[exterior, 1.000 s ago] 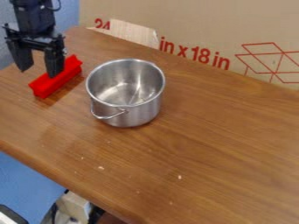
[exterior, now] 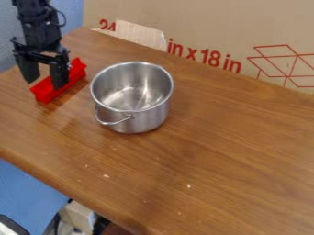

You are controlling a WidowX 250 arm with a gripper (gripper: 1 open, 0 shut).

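Observation:
At the left of the camera view my black gripper [exterior: 43, 66] is open and held low over a red oblong object [exterior: 72, 75], its fingers reaching down around or just above it; whether they touch it cannot be made out. Just right of them stands a steel pot [exterior: 132, 96] with a wire handle at its front left.
The wooden table [exterior: 221, 156] is clear to the right and front. A cardboard sheet [exterior: 245, 41] with printed red text stands along the back, with a pale flat piece near the back left. The table's edge runs at the lower left.
My gripper has come down a little toward the red object, now covering more of its left part. The pot has not moved.

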